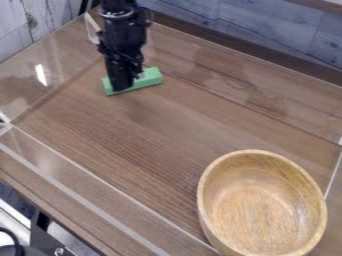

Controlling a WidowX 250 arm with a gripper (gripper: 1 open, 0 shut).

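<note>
The dark gripper point(123, 72) is over the green block point(144, 80) in the upper left of the camera view, its tip low at the block's left part. Its fingers are dark and small, so whether they are open or shut, or touching the block, is not clear.
A round wooden bowl point(261, 200) sits at the lower right of the table. The middle and upper right of the tabletop are clear. Grey walls border the back, and dark cables lie off the table's lower left edge.
</note>
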